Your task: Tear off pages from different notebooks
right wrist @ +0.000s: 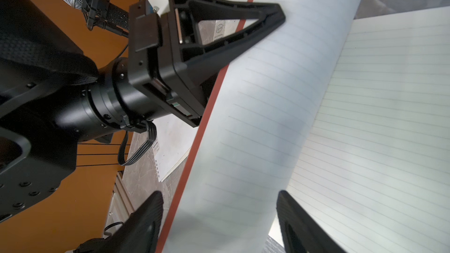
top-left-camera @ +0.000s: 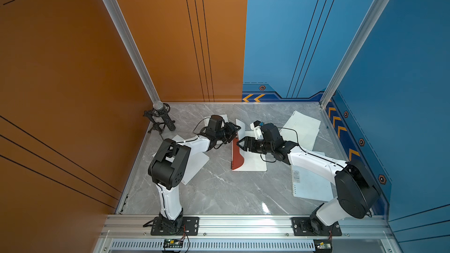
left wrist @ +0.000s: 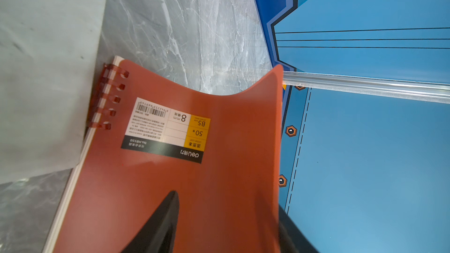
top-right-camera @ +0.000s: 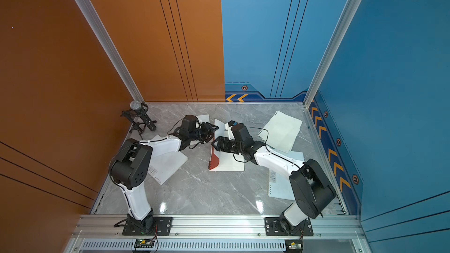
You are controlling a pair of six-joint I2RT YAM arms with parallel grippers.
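A red-covered ring notebook lies at the table's middle, its cover and a white sheet bent upright from the lined page on the right. Around the raised cover's edge, my left gripper stands part open, its fingers spread across the red side; in the right wrist view its tips reach over the white sheet. My right gripper is nearer the front, also part open. The raised edge passes between its fingers. I cannot tell whether either gripper touches the paper.
White ring notebooks lie at left. At right are a white notebook and a pale blue one, partly under the right arm. A microphone on a stand occupies the far left corner. Bare table shows at the front.
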